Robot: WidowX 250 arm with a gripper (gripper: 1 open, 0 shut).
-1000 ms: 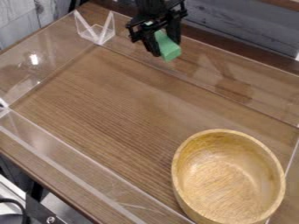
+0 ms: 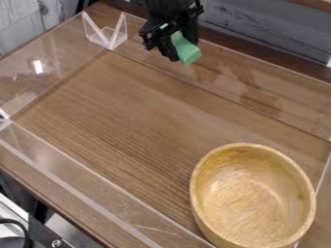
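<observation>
My black gripper [image 2: 173, 35] is at the top centre of the camera view, above the back of the wooden table, shut on a green object [image 2: 187, 50]. The arm behind it runs up out of the top of the frame. The green object is small and partly covered by the gripper, so its exact kind is unclear.
A large tan oval bowl [image 2: 253, 194] sits at the front right. A clear plastic piece [image 2: 106, 31] stands at the back left, left of the gripper. The middle of the wooden table [image 2: 130, 126] is bare. A back wall runs along the top right.
My gripper and the green object have shifted slightly about the back centre, now a little higher in the frame than before. The bowl has not moved.
</observation>
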